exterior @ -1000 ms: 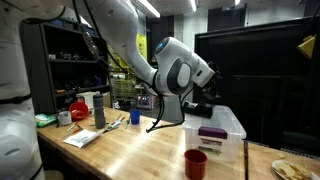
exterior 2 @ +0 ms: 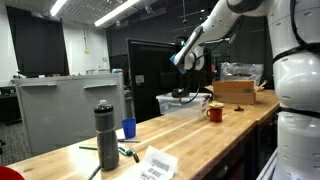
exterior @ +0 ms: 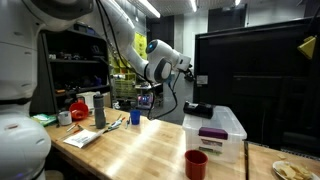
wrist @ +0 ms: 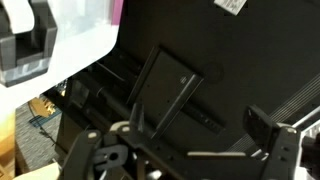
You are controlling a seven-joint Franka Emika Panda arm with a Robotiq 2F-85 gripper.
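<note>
High above the table, my gripper (exterior: 188,73) hangs in the air, clear of every object. The wrist view shows the gripper with its two dark fingers wide apart and nothing between them. Below it and to the right in exterior view 1 stands a translucent white bin (exterior: 228,124). On this bin's top rests a black object (exterior: 201,110), and a purple patch (exterior: 213,133) shows on the front. A red mug (exterior: 196,163) is on the table in front of the bin. Farther left is a blue cup (exterior: 135,117).
A tall dark bottle (exterior 2: 106,135) stands near white paper (exterior 2: 155,163) and several pens at the table's left. A plate of food (exterior: 293,170) sits at the right edge. Cardboard boxes (exterior 2: 232,92) lie beyond the mug. The table's middle is bare.
In exterior view 1 the arm has swung left and upward, carrying the gripper away from above the bin. The bin, mug and cup have kept their places.
</note>
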